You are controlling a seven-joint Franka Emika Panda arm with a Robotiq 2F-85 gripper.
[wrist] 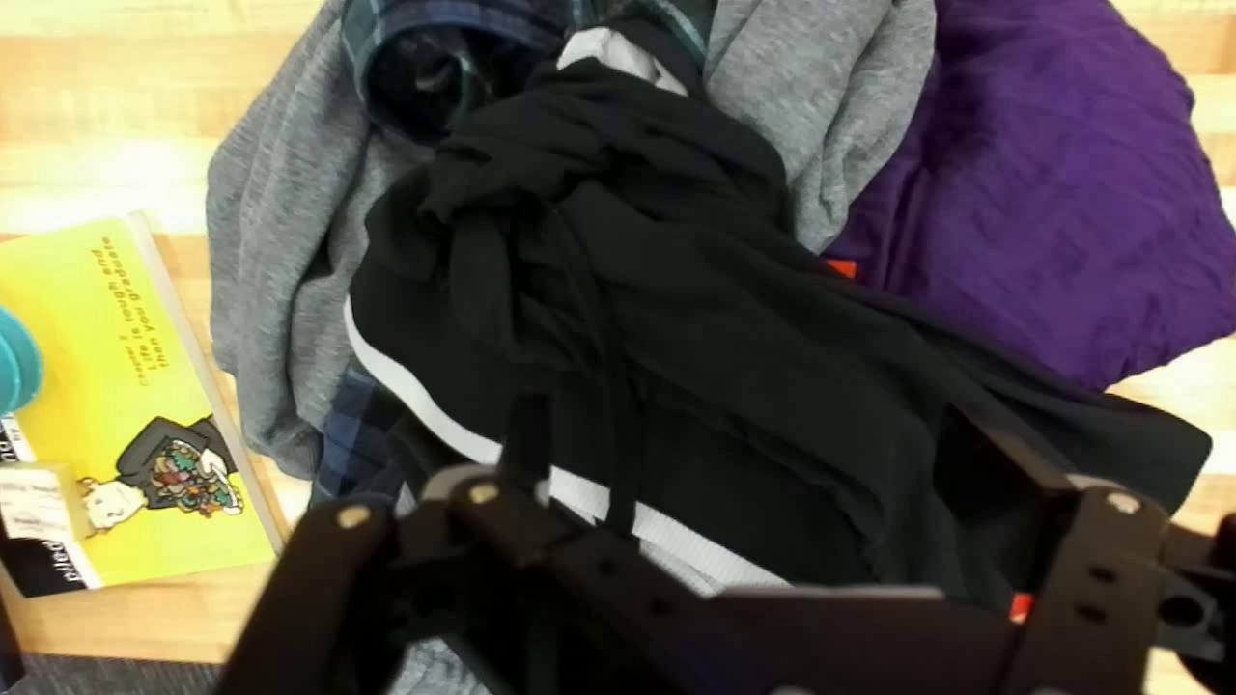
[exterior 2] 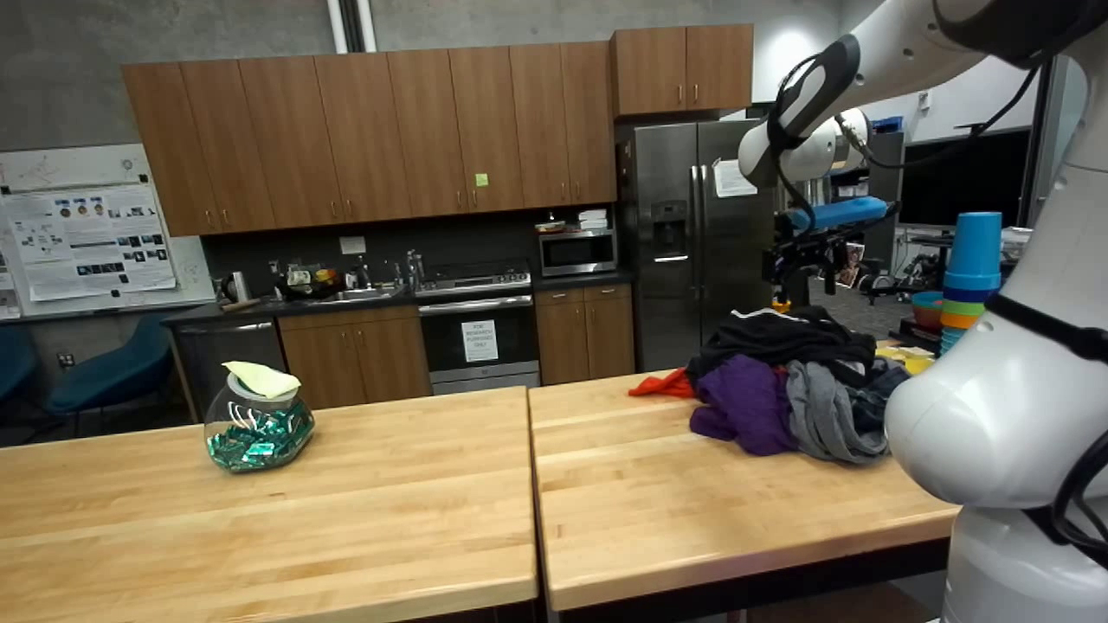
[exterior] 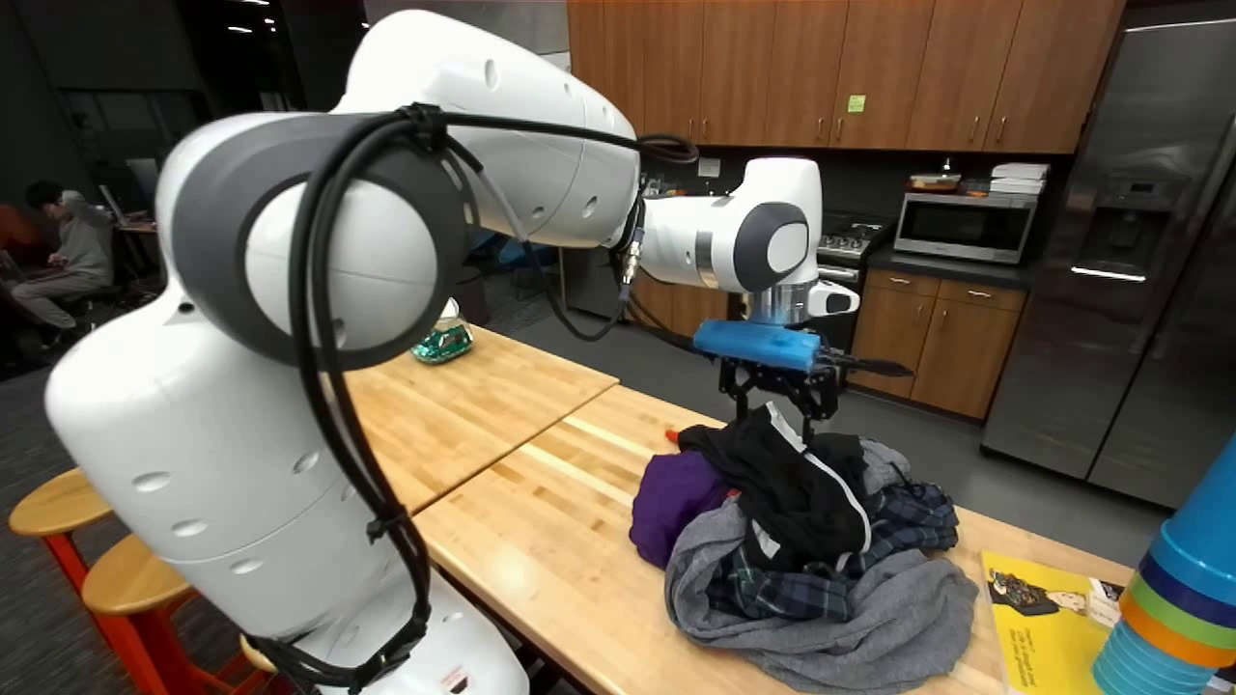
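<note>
On the wooden table lies a heap of clothes, with a black garment (exterior: pixel 788 492) with a white stripe on top. Purple cloth (exterior: pixel 674 506) bulges from its left side, and a grey garment (exterior: pixel 834 631) spreads along the front. Dark plaid cloth (exterior: pixel 788 591) shows between the layers, and a bit of red cloth (exterior 2: pixel 665 384) pokes out at one side. Over the far part of the heap my gripper (exterior: pixel 773 423) points down, its fingers wide apart. In the wrist view, the black garment (wrist: pixel 695 313) fills the space beneath the open gripper; nothing is held.
A yellow book (exterior: pixel 1043 625) lies right of the heap, with a stack of blue and coloured cups (exterior: pixel 1176 579) at its edge. A jar of green-wrapped items (exterior 2: pixel 260 426) stands on the other table. Bare tabletop (exterior 2: pixel 665 509) surrounds the purple cloth's side.
</note>
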